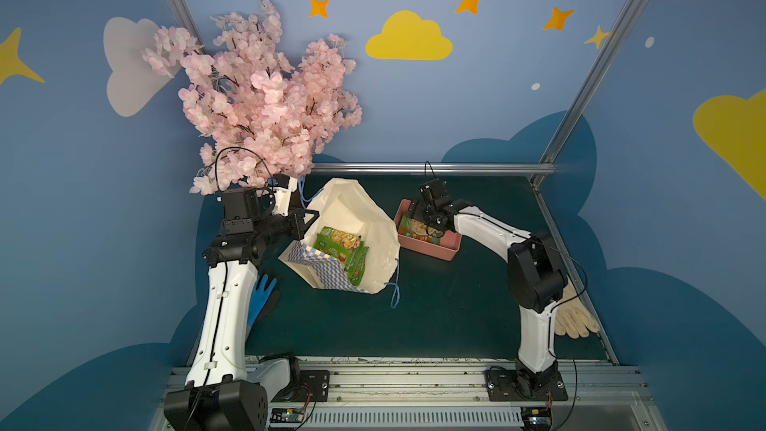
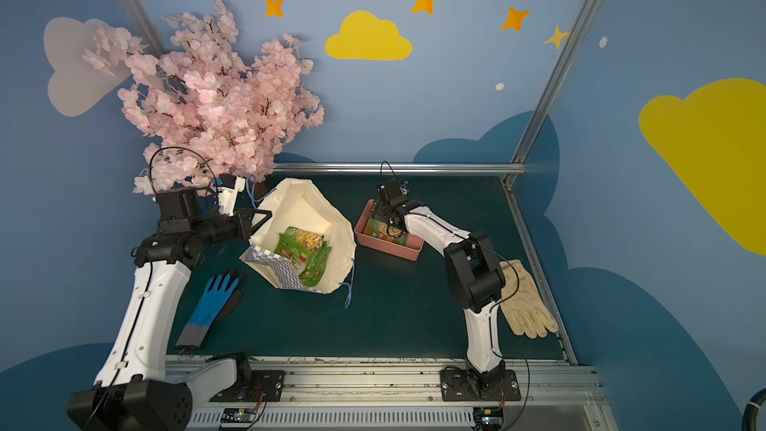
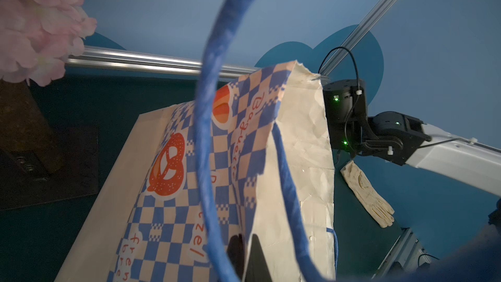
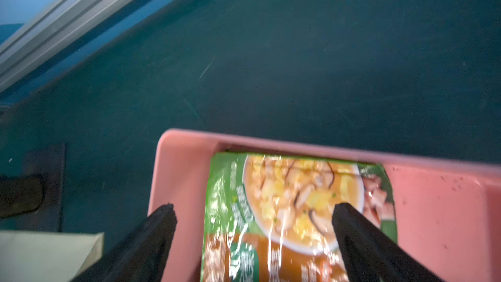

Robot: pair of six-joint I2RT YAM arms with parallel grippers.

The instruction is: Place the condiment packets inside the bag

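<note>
The paper bag [image 1: 351, 195] leans open on the table, cream inside and blue-checked outside, with several green condiment packets [image 1: 351, 254] in it. My left gripper is shut on the bag's rim, the thin paper edge running between its fingers. To the bag's right, a pink box [image 1: 427, 247] holds a green packet [image 4: 292, 203] with a food picture, lying flat against the box's far-left end. Over that packet my right gripper stands open, one finger on each side in view; contact with the packet cannot be judged.
Blue bag handles [image 3: 211, 99] loop near the left wrist camera. Pink blossoms [image 1: 271, 103] rise behind the left arm. A blue glove [image 2: 209, 303] lies at left, a cream glove [image 2: 526, 303] at right. The table's front middle is clear.
</note>
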